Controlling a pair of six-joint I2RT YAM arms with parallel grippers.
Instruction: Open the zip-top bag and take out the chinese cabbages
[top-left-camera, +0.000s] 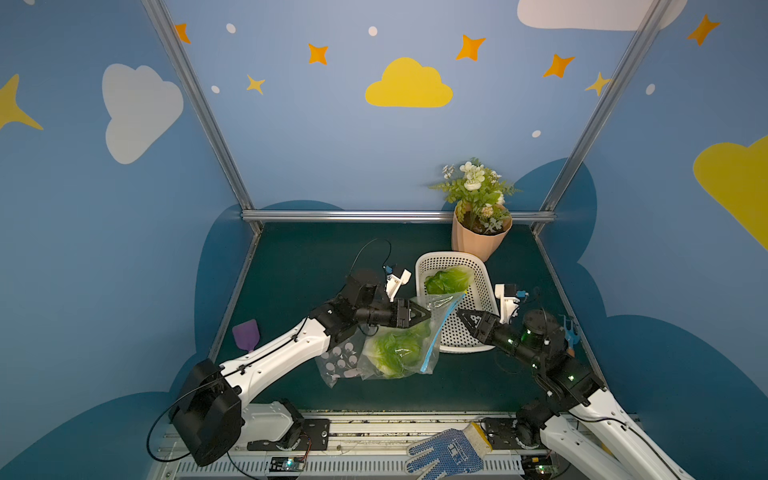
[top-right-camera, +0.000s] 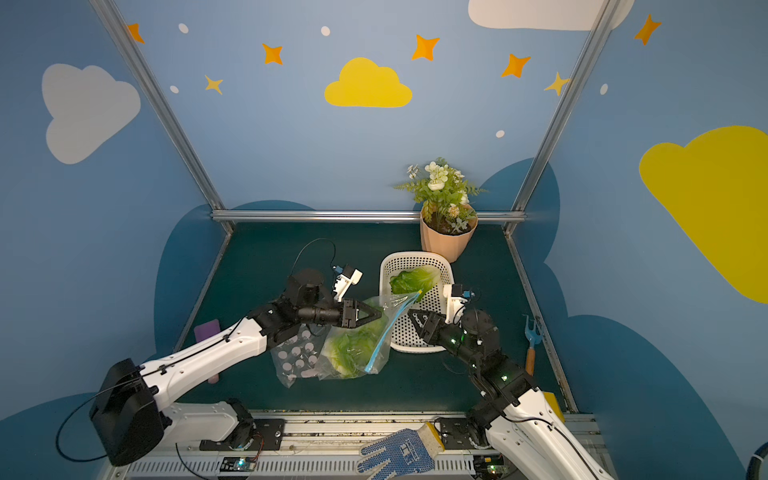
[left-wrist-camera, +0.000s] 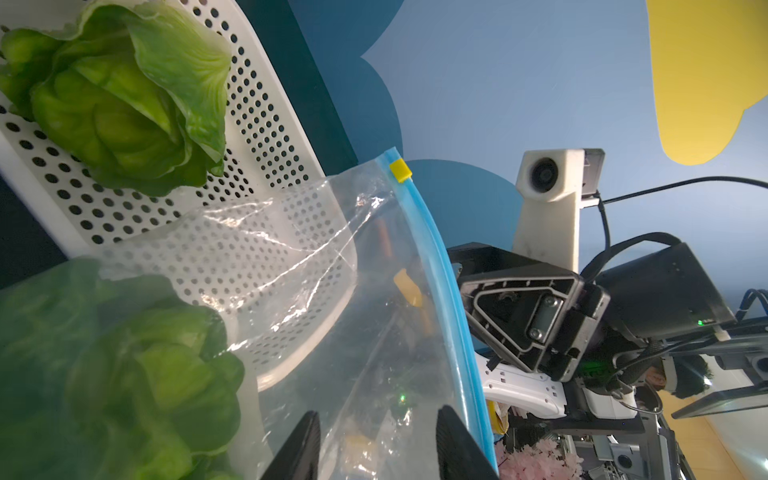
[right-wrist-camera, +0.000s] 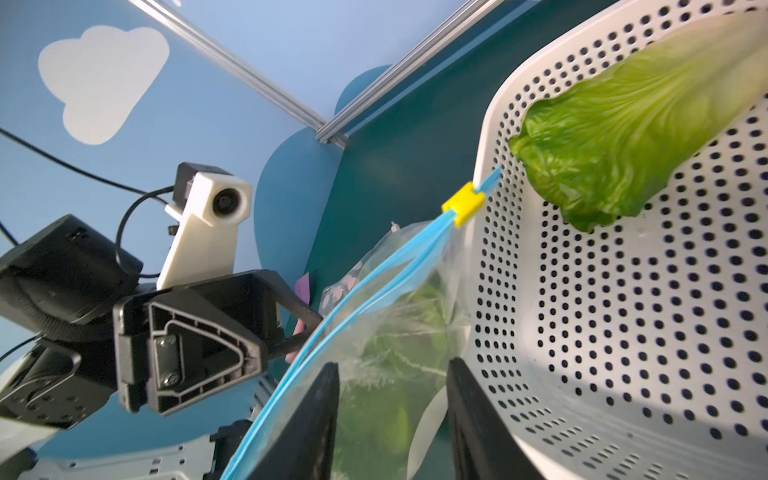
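The clear zip bag (top-left-camera: 369, 361) lies on the table, with a green Chinese cabbage (top-left-camera: 396, 350) inside. Its blue zip strip (top-left-camera: 433, 340) reaches over the basket's left side. Seen from the right wrist, two blue strips (right-wrist-camera: 376, 284) run slightly apart, and the yellow slider (right-wrist-camera: 464, 203) sits at their far end. My left gripper is part open over the bag near its mouth, clear film showing beyond the fingers. Across the strip, over the basket, my right gripper is also part open, nothing visibly gripped. Another cabbage (top-left-camera: 449, 280) rests in the white basket (top-left-camera: 489, 276).
Behind the basket stands a potted plant (top-left-camera: 480, 232). A purple spatula (top-left-camera: 246, 334) lies at the left, a blue fork (top-right-camera: 532, 329) at the right. A glove (top-left-camera: 448, 454) rests on the front rail. The back left of the table is clear.
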